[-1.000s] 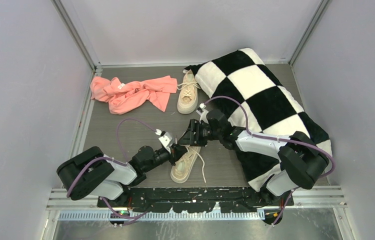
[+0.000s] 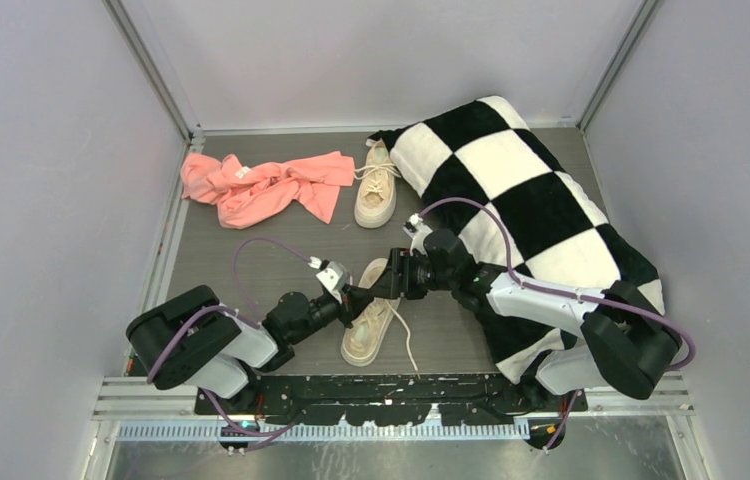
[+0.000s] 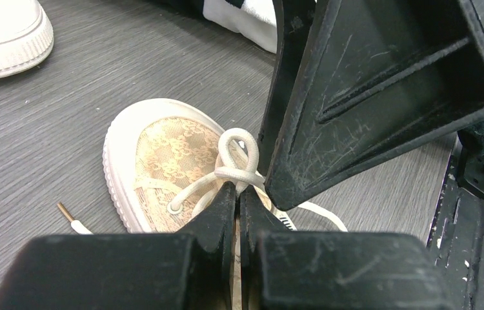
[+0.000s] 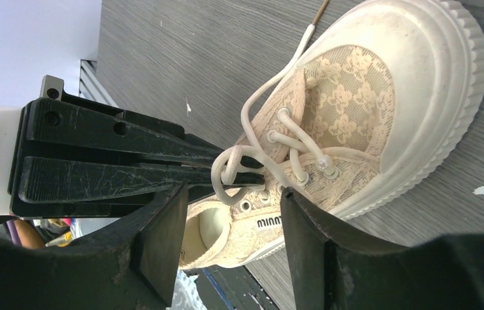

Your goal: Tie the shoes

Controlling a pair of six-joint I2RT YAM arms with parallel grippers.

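A cream lace-patterned shoe [image 4: 355,84] lies on the table, its white shoelace [image 4: 262,97] threaded near the toe. My left gripper is shut on the shoelace just above the shoe's tongue. A lace loop rises at its tips, and in the right wrist view a turn of lace wraps around those fingers. My right gripper stands open, its two fingers on either side of the lace turn and apart from it. In the top view both grippers meet over the shoe, hiding its middle.
The other shoe [image 2: 376,190] lies farther back, its lace on top. Pink cloth [image 2: 261,185] is at the back left, and a checkered pillow [image 2: 531,200] fills the right side. A loose lace end [image 2: 412,350] trails on bare table beside the shoe.
The right gripper has shifted slightly to the right across the shoe, its arm swinging right and toward the front. The left gripper has hardly moved, though its elbow has shifted slightly right.
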